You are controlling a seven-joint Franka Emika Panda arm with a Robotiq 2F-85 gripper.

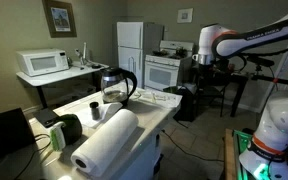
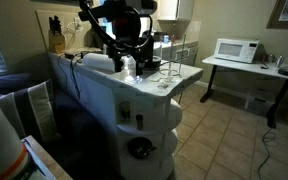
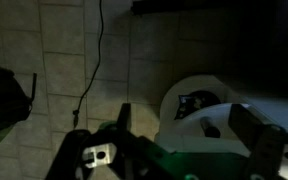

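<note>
My gripper [image 1: 198, 72] hangs in the air past the end of the white counter in the first exterior view. In the second exterior view the dark gripper [image 2: 134, 68] covers part of the counter behind it. Looking down in the wrist view, the two fingers of the gripper stand wide apart, open and with nothing held between them. Beneath lie the tiled floor [image 3: 69, 75] and a rounded white shelf [image 3: 174, 103] bearing dark items. On the counter are a white paper towel roll [image 1: 105, 140], lying on its side, and a dark-topped kettle [image 1: 117, 86].
A green and black object [image 1: 66, 132] sits near the roll. Small dark items [image 2: 139, 122] and a dark bowl [image 2: 140, 147] occupy the corner shelves. A microwave [image 2: 241, 50] stands on a separate table. A cable [image 3: 89, 85] crosses the otherwise open floor.
</note>
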